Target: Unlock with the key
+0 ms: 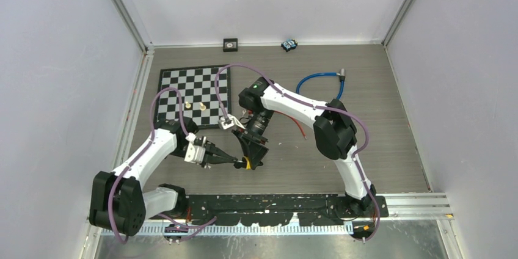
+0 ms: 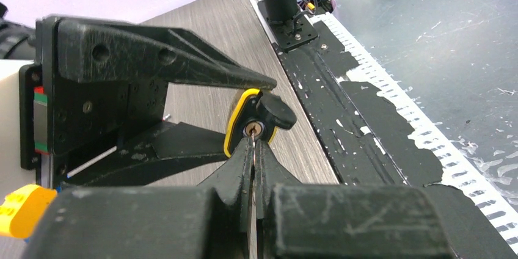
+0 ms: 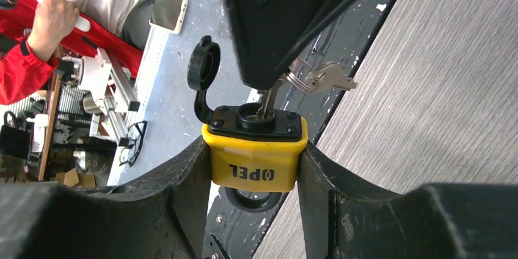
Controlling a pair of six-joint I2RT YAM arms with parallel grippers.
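A yellow and black lock marked OPEL (image 3: 253, 164) is clamped between the fingers of my right gripper (image 1: 249, 162). Its round cap hangs aside, leaving the keyhole (image 2: 253, 129) uncovered. My left gripper is shut on a thin key, which shows as a narrow line between its tips in the left wrist view. In the right wrist view the key's blade enters the keyhole opening, somewhat tilted; how deep it sits cannot be told. A second key (image 3: 330, 77) dangles on the ring beside the left fingertip.
A chessboard (image 1: 177, 80) with a few small pieces lies behind the left arm. A red cable (image 1: 299, 126) and a blue cable lock (image 1: 317, 76) rest farther back. Both grippers meet above the front of the table, with bare wood to the right.
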